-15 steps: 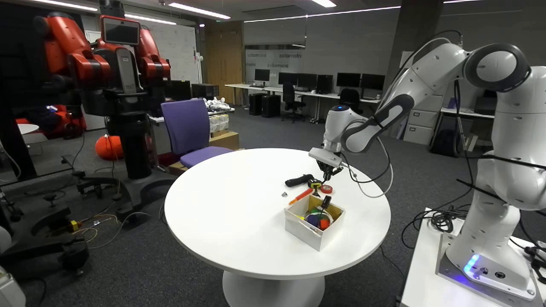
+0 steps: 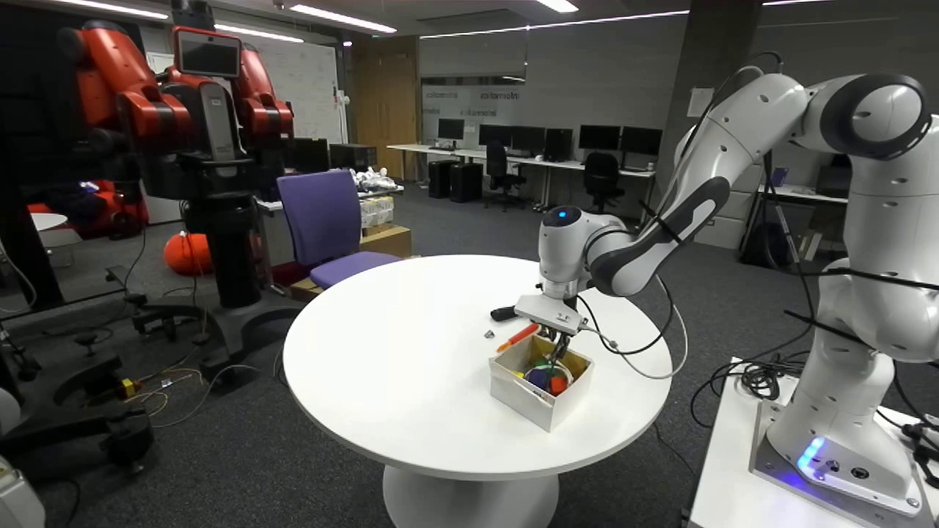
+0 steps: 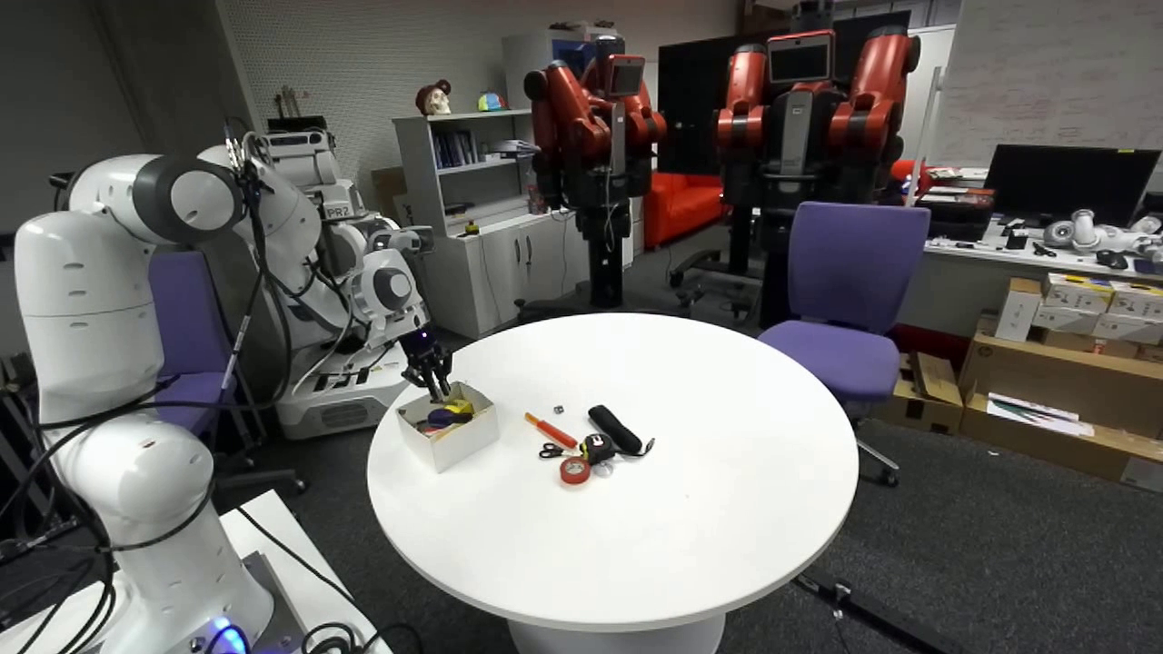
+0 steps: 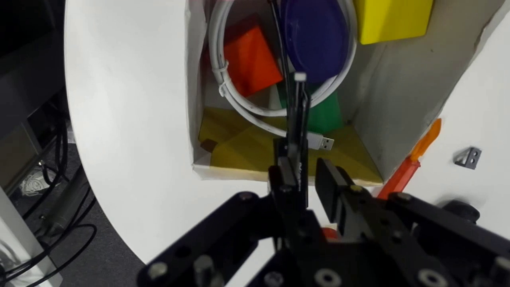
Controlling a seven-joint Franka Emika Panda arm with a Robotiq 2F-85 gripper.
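Note:
Over the far edge of a small open box [image 2: 526, 399] is my gripper, pointing down with its fingers apart. A long thin black object [image 4: 297, 112] reaches from inside the box over that edge. In the wrist view its upper end runs close beside the left finger [image 4: 282, 179], while a gap separates it from the right finger [image 4: 330, 179]. Whether the left finger touches it, I cannot tell. In the box lie a coiled white USB cable [image 4: 251, 117], a dark blue oval object [image 4: 316, 40], an orange-red block [image 4: 253, 59], a yellow block [image 4: 392, 19] and something green [image 4: 326, 114].
Beside the box lie an orange-handled tool [image 3: 551, 430], scissors [image 3: 551, 450], red tape [image 3: 574, 470], a tape measure [image 3: 597, 448], a black case [image 3: 615, 430] and a small grey piece [image 4: 468, 158]. Most of the round white table [image 3: 698, 512] is bare.
My gripper has come forward and down from above the tools behind the box to the box's edge, where the black object sticks up. The box has not moved.

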